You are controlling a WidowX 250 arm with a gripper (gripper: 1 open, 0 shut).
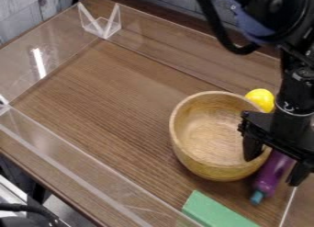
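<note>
My black gripper (273, 150) hangs low at the right, over the right rim of a round tan bowl (207, 134) and a purple object (267, 183) with a blue tip beside it. Its fingertips are dark and overlap the bowl and purple object, so I cannot tell whether it is open or holds anything. The bowl looks empty.
A yellow round object (260, 98) sits behind the bowl, partly hidden. A green block (216, 211) lies at the front. A clear holder (101, 19) stands at the back left. The wooden table (92, 93) is clear on the left.
</note>
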